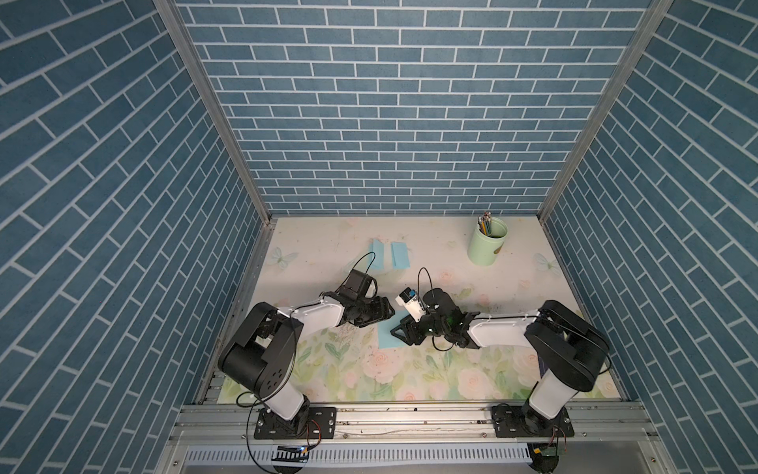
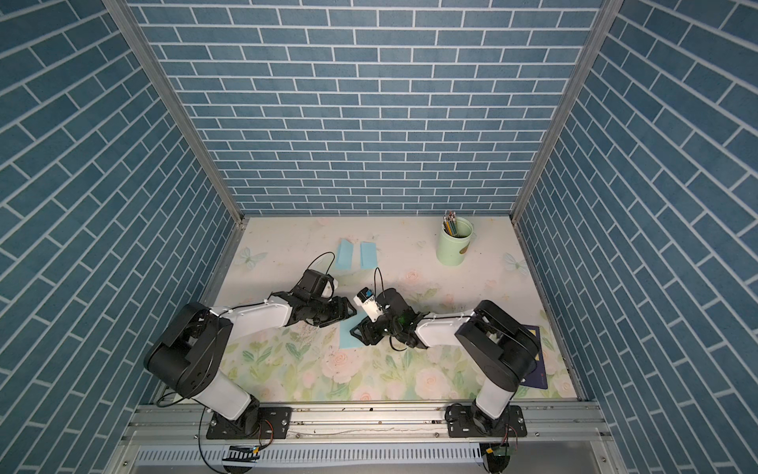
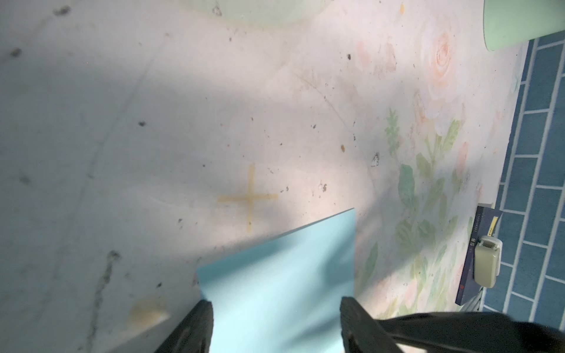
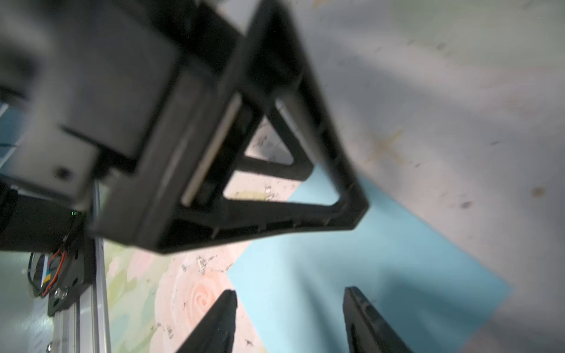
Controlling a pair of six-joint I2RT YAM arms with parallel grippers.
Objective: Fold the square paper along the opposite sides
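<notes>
The light blue square paper (image 1: pixel 387 338) lies flat on the table between my two grippers, partly covered by them. My left gripper (image 1: pixel 387 312) is at its left side. In the left wrist view the left fingers (image 3: pixel 194 329) stand apart with the paper (image 3: pixel 282 282) spanning the gap, its edges running close to each; whether they press on it cannot be told. My right gripper (image 1: pixel 404 336) is low over the paper's right part. In the right wrist view its fingers (image 4: pixel 220 329) are apart above the paper (image 4: pixel 329 276), and the left gripper's black finger reaches over the paper's far end.
Two narrow blue papers (image 1: pixel 378 254) lie behind the arms. A green cup with pencils (image 1: pixel 487 241) stands at the back right. A dark flat book (image 2: pixel 535 359) lies at the right edge. The table's front middle is clear.
</notes>
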